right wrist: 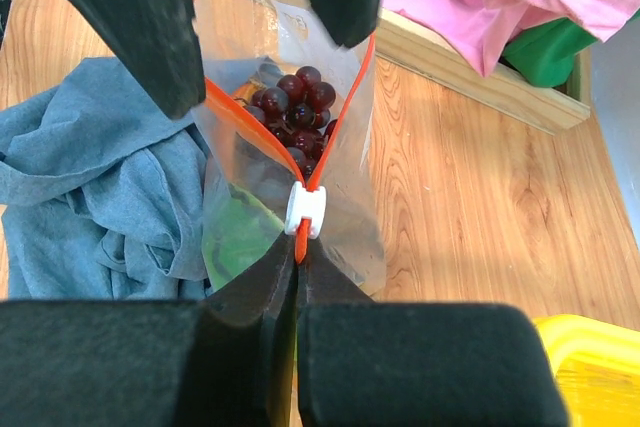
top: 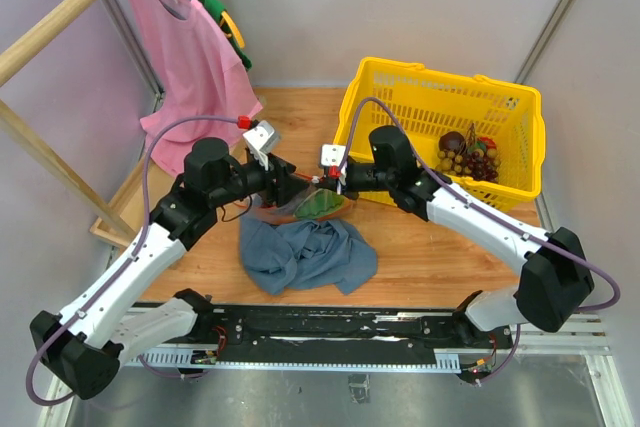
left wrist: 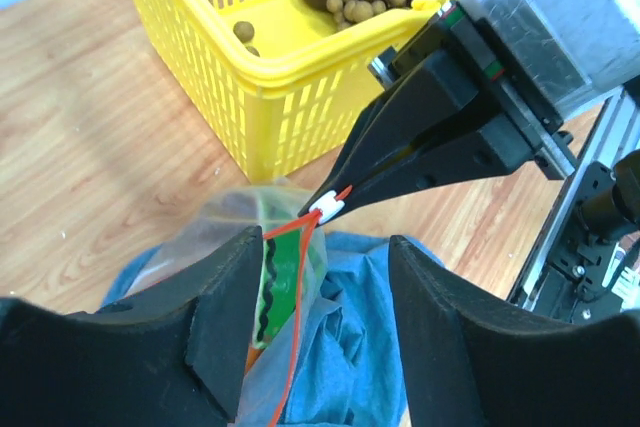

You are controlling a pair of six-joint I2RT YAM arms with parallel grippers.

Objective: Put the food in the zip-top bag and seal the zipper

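Observation:
The clear zip top bag stands with its orange-edged mouth open, dark red grapes and something green inside. Its white slider sits at the end of the zip nearest my right gripper. That gripper is shut on the orange zip end just beyond the slider. Opposite, my left gripper is part open, its fingers apart; in the left wrist view the bag's orange rim shows through the gap. From the top, both grippers meet over the bag, hiding much of it.
A blue-grey cloth lies crumpled in front of the bag. The yellow basket, with more food in it, stands behind the right arm. A pink garment hangs from the wooden rack at left.

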